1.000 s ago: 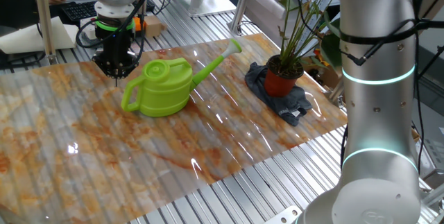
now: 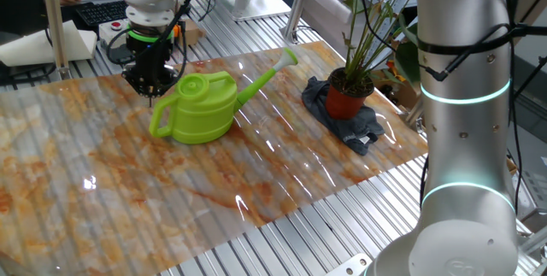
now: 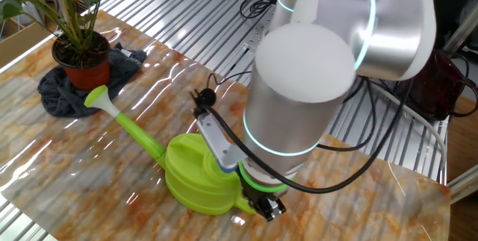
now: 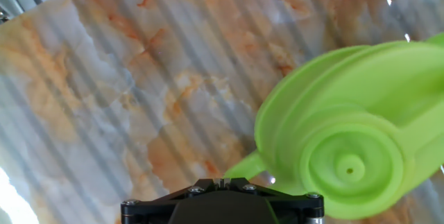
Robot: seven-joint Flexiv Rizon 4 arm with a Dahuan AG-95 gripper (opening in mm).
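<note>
A lime-green watering can [image 2: 203,115] stands upright on the marbled sheet, its spout pointing toward the potted plant [image 2: 346,96]. My gripper [image 2: 151,98] points down above the sheet, near the can's handle side and behind it in exterior view 1. In the wrist view the fingertips of my gripper meet at the bottom edge, shut with nothing visible between them. Part of the can's handle [image 4: 247,167] shows just beyond the tips, and the can's round top [image 4: 352,165] lies to the right. Exterior view 2 shows the can [image 3: 196,177] partly behind the arm.
The plant's brown pot [image 3: 84,62] rests on a dark cloth [image 3: 56,95]. A keyboard [image 2: 102,11] and papers [image 2: 51,47] lie beyond the sheet. The left and front of the marbled sheet [image 2: 77,199] are clear.
The gripper has shifted slightly to the right in exterior view 1, closer to the can, and tilted a little. The watering can and plant have stayed in place.
</note>
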